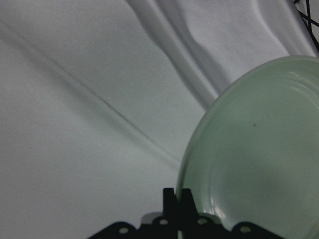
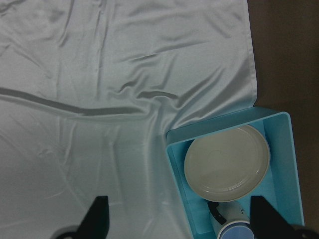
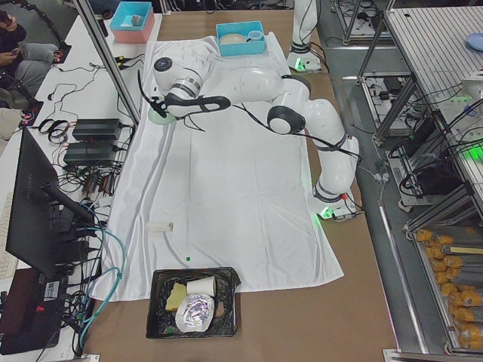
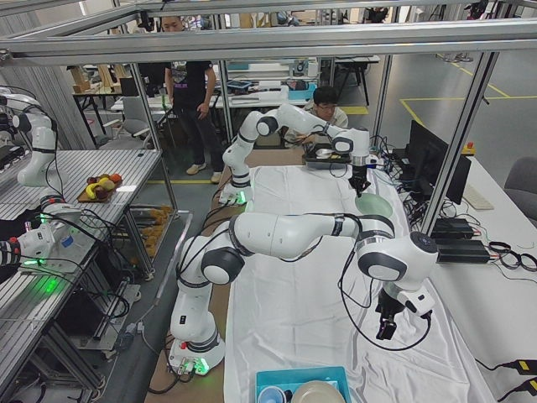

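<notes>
A pale green plate [image 1: 249,149] fills the right of the left wrist view, with my left gripper shut on its rim. In the camera right view the plate [image 4: 373,204] is at my left gripper, on the white cloth's far right. My right gripper stands open above the cloth [image 2: 75,59], beside a blue bin [image 2: 294,164] holding a cream plate [image 2: 227,162] and a mug [image 2: 224,214].
A black tray [image 3: 162,309] with a foil-covered item, sponge and white object sits at the cloth's near edge. A monitor [image 3: 34,211], cables and a metal post line the left side. The middle of the cloth is clear.
</notes>
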